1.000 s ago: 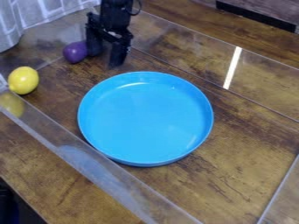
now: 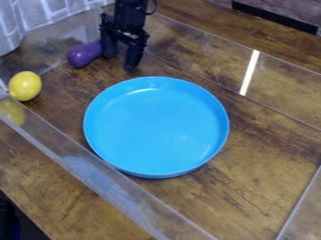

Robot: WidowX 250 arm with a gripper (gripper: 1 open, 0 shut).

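Observation:
My black gripper (image 2: 123, 39) is at the top of the view, reaching down beside a purple eggplant-like object (image 2: 85, 52), just to its right. Its fingers are dark and apart, with a gap between them.
A large blue plate (image 2: 156, 127) fills the middle of the wooden surface. A yellow lemon-like object (image 2: 24, 86) sits at the left near a clear plastic edge. The right side of the surface is bare.
My gripper has shifted slightly, and the purple object appears a little more tilted or elongated beside it. The plate and yellow object have not moved.

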